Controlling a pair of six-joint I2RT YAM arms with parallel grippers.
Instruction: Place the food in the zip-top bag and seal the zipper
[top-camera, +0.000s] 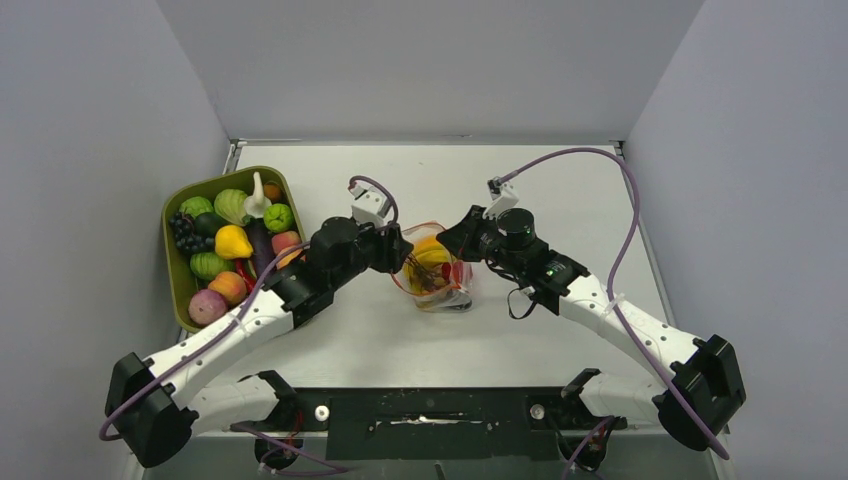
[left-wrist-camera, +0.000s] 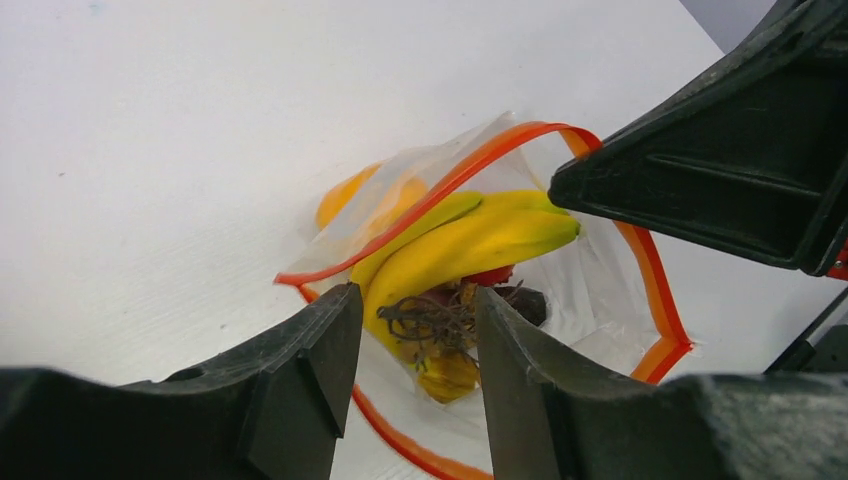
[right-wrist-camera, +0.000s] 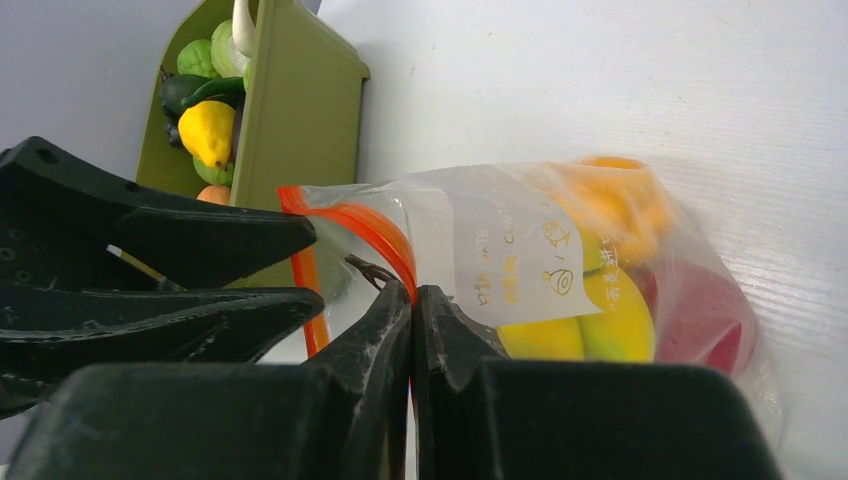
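A clear zip top bag (top-camera: 448, 299) with an orange-red zipper edge stands open-mouthed mid-table. Inside it, the left wrist view shows yellow bananas (left-wrist-camera: 465, 250), a dark stringy bunch of stems (left-wrist-camera: 440, 320), something red and a dark item. An orange fruit (right-wrist-camera: 615, 205) shows through the bag's clear wall in the right wrist view. My left gripper is open over the bag's mouth, no food gripped between its fingers. The right gripper is shut on the bag's orange rim, holding that side up.
A green bin (top-camera: 178, 285) heaped with toy fruit and vegetables stands at the left. White table (top-camera: 560, 200) lies clear behind the bag and to its right. Both arms crowd the bag's mouth, close together.
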